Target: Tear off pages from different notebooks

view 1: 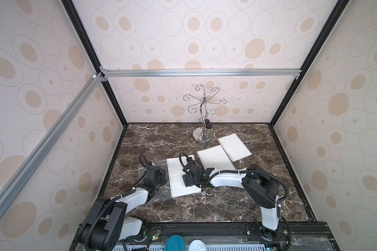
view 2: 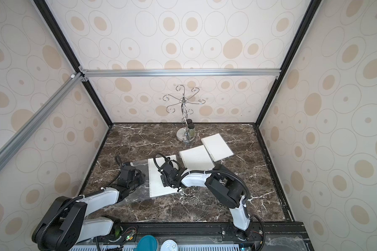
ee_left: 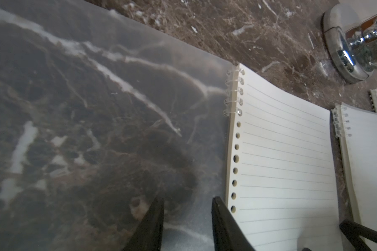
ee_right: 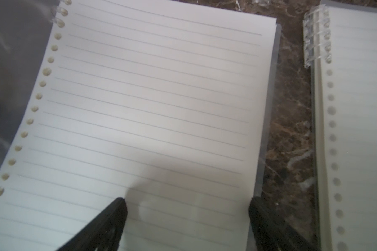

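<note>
An open notebook [view 1: 176, 177] with a lined top page lies at the middle of the table, its transparent cover [ee_left: 113, 138] spread flat to the left. In the left wrist view its punched edge [ee_left: 234, 159] runs down toward my left gripper. That gripper is partly open beside this edge, and nothing shows between its fingers. My right gripper is wide open over the lower right part of the page, one finger by the page's right edge. Its fingers hold nothing visible. To the right lie a second notebook [view 1: 215, 158] and a third [view 1: 234, 147].
A chrome stand [view 1: 202, 134] with curled arms stands behind the notebooks, a small jar [view 1: 209, 127] at its base. My right forearm [view 1: 228, 179] crosses in front of the second notebook. Bare marble table [view 1: 146, 138] is free at the back left.
</note>
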